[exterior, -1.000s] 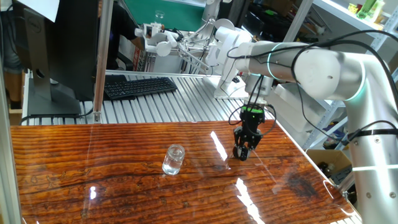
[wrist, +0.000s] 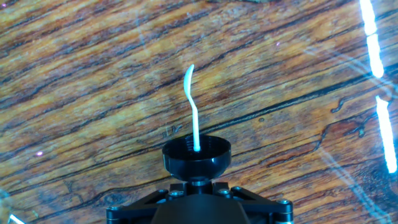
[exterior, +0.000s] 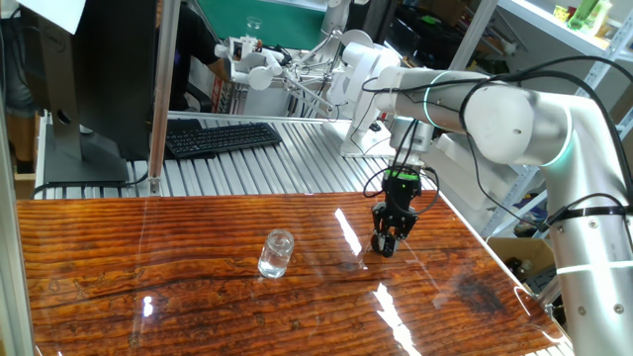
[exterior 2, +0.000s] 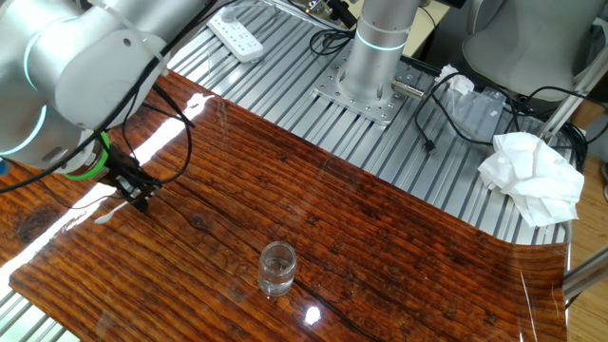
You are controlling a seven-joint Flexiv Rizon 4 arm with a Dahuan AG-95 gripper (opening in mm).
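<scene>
In the wrist view a black cup-shaped holder [wrist: 198, 164] sits at the end of my gripper, whose linkages close in on its base. From the holder's hollow sticks out a thin white spoon [wrist: 195, 118]. At the table's right side in exterior view 1, my gripper [exterior: 388, 235] points down, low over the wood. The white spoon [exterior 2: 112, 214] also shows beside the gripper in exterior view 2. A clear glass [exterior: 276, 254] with clear liquid in it stands upright on the table, to the gripper's left and apart from it. The same glass [exterior 2: 277, 269] is near the bottom centre of exterior view 2.
The glossy wooden table [exterior: 178, 267] is otherwise clear around the glass. Behind it, a keyboard [exterior: 223, 139] and a monitor [exterior: 99, 89] rest on a slatted metal surface. Crumpled white tissue [exterior 2: 532, 179] and a power strip [exterior 2: 235, 36] lie beyond the table. Cables loop around the gripper.
The upper arm has shifted very slightly left in exterior view 1. My gripper stays nearly in place, and the glass has not moved.
</scene>
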